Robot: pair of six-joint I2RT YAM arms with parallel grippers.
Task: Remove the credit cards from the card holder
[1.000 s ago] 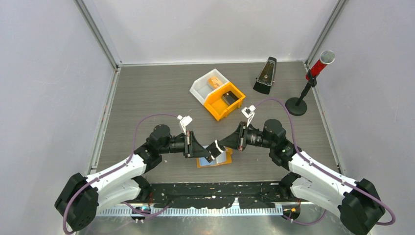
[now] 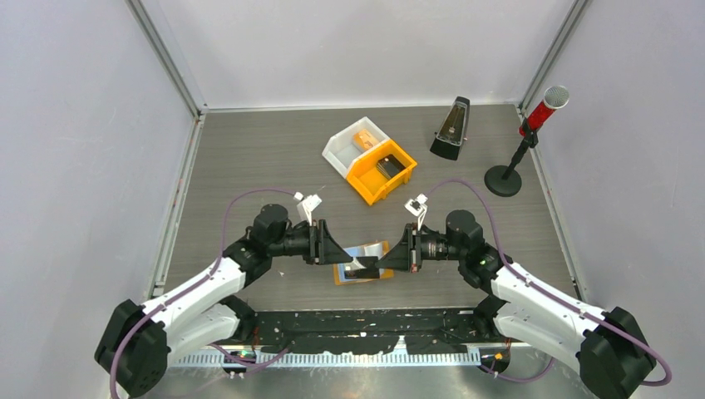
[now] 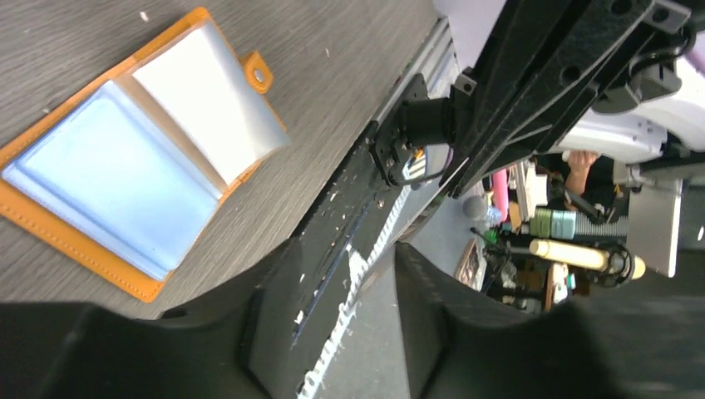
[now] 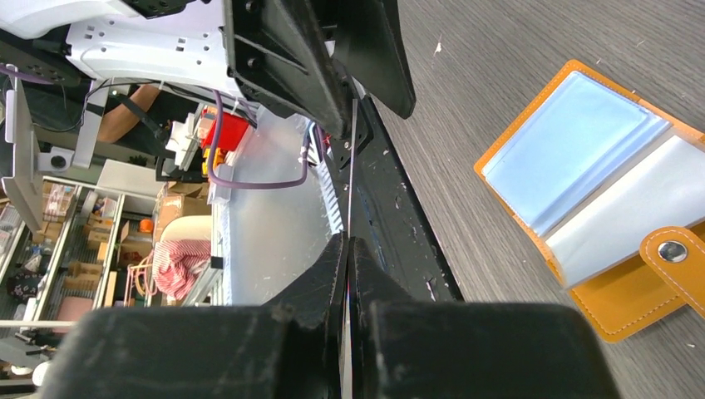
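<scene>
An orange card holder lies spread on the table beneath both grippers. Its clear pale sleeves face up in the left wrist view, beside the orange border; the right wrist view shows its snap tab. Above it, a dark card spans the space between the two arms. Seen edge-on, the card is a thin line held in my right gripper, which is shut on it. My left gripper is open, its fingers apart around the card's other end.
Behind the arms stand a white bin holding an orange item and a yellow bin holding a dark item. A metronome and a red microphone on a stand are at the back right. Bare table lies on both sides.
The card has turned from a slant to nearly level as the right gripper came slightly down and towards me. The left gripper's fingers have since parted, and its arm shifted slightly left.
</scene>
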